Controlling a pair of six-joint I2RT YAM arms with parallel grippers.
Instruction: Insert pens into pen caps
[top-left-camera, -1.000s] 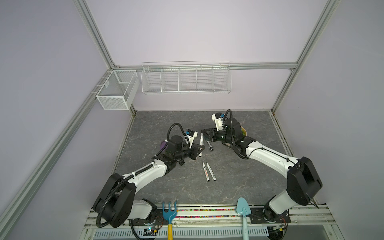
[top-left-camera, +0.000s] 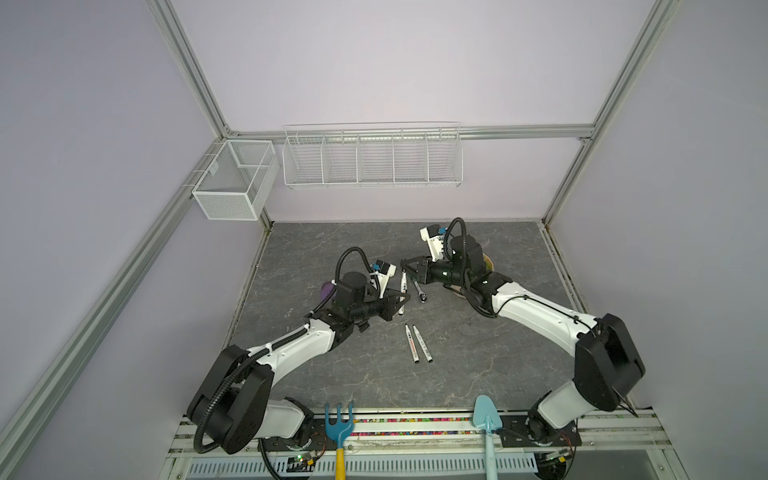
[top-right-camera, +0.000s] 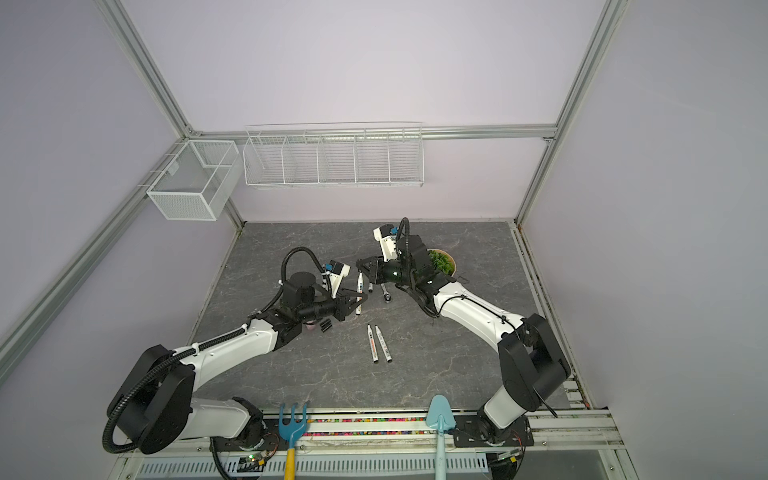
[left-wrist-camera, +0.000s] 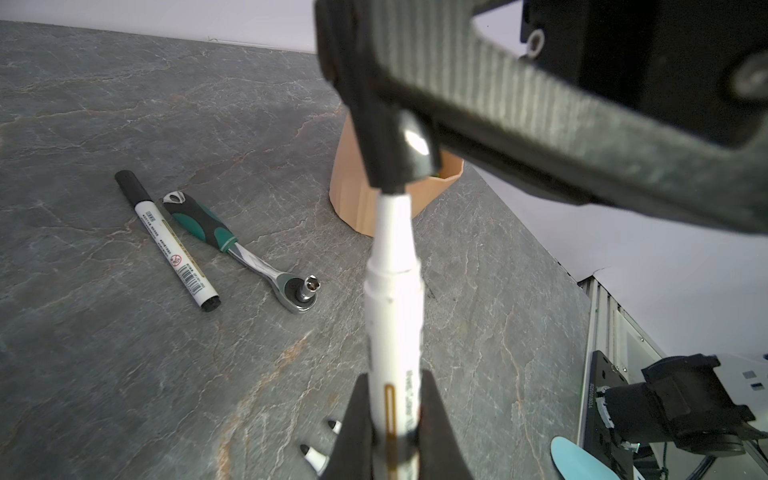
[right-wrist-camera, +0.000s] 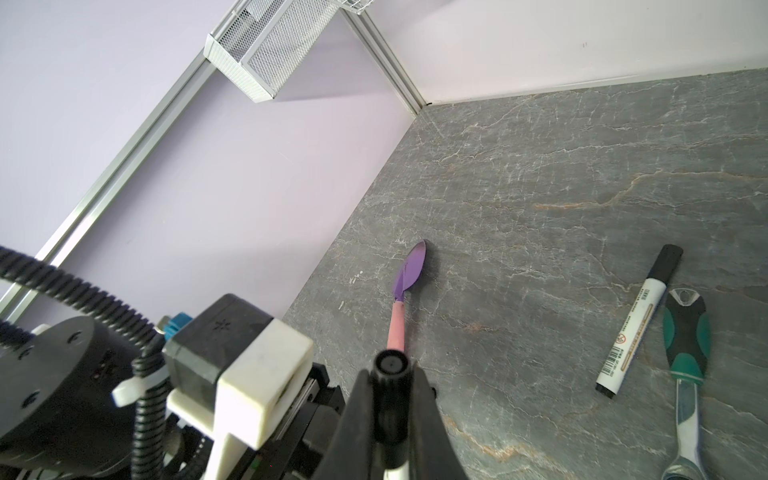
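An uncapped white pen (left-wrist-camera: 395, 312) stands upright, nib end up, with my left gripper shut on its body. Above it my right gripper is shut on a black cap (left-wrist-camera: 404, 152), its mouth facing down. In the left wrist view the pen's narrow top meets the mouth of the cap; how far the nib reaches inside is hidden. On the table in front lie two more uncapped pens, a left one (top-left-camera: 412, 344) and a right one (top-left-camera: 423, 344). Small black pieces, seemingly caps (top-right-camera: 325, 325) lie below the left gripper.
A marker with a black cap (right-wrist-camera: 640, 324) lies beside a green-handled ratchet (right-wrist-camera: 686, 344). Behind the right arm stands a tan pot (left-wrist-camera: 356, 188). A purple spoon (right-wrist-camera: 412, 265) lies at the left. The front table is mostly clear.
My right gripper has shifted very slightly, holding the cap over the pen. The left arm and the loose pens look unmoved.
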